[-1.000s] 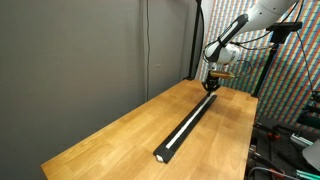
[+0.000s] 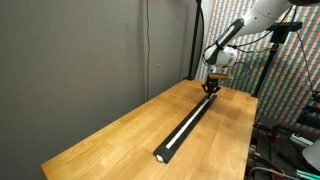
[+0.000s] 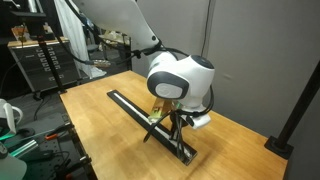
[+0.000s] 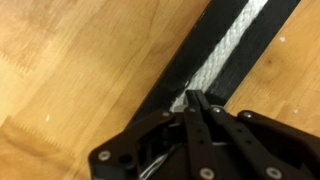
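A long black strip (image 2: 170,148) lies flat on the wooden table, with a white cord or rope-like line (image 2: 188,122) running along its middle. My gripper (image 2: 210,91) is low over the strip's far end in exterior view 1, which is the near end in exterior view 2. From the wrist, the shut gripper has its fingertips right over the textured white cord (image 4: 230,42), between the black sides (image 4: 202,45). No part of the cord shows clearly pinched between the fingers. The body of the gripper hides the stretch of strip beneath it.
The wooden table (image 2: 110,140) is bare on both sides of the strip. A dark grey wall or panel (image 2: 70,70) stands beyond it. Dark equipment with cables (image 2: 300,140) sits at the table's right edge.
Almost nothing differs; the gripper stays low at the same end of the strip, and the strip lies where it was.
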